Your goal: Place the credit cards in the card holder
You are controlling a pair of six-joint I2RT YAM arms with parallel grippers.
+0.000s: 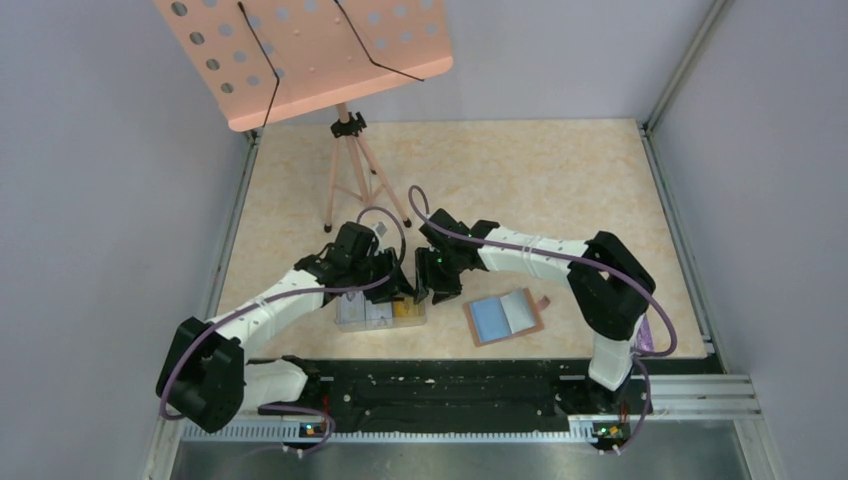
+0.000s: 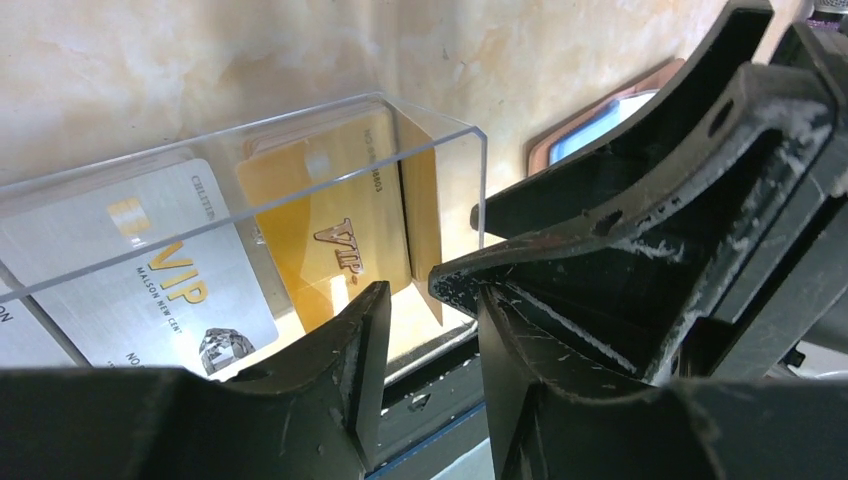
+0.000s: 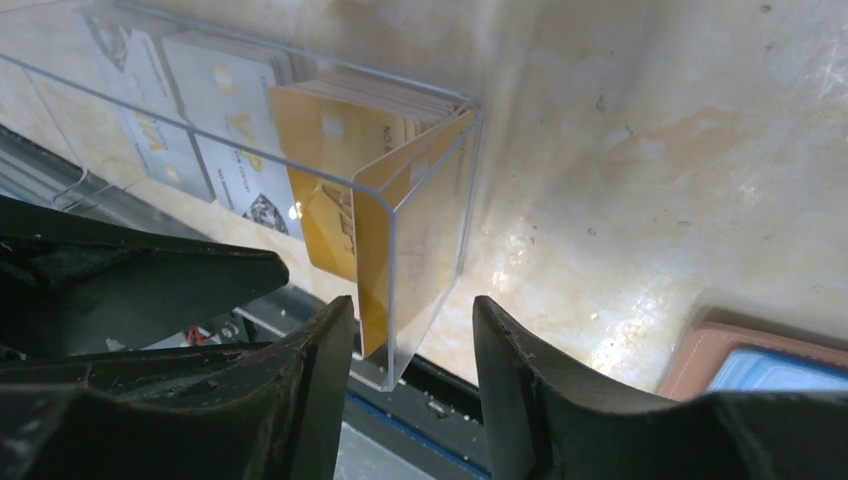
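The clear acrylic card holder [image 1: 350, 322] holds white VIP cards [image 2: 150, 280] and gold cards [image 2: 330, 230] in compartments. At its right end a gold card [image 3: 373, 275] stands on edge against the end wall. My left gripper is open over the holder, nothing between its fingers. My right gripper is part open, its fingertips either side of the holder's right end wall and the upright card, in the right wrist view; whether they touch it I cannot tell.
A board with blue and pale pads [image 1: 490, 318] lies right of the holder. A pink easel [image 1: 352, 150] stands behind. The back right of the table is clear.
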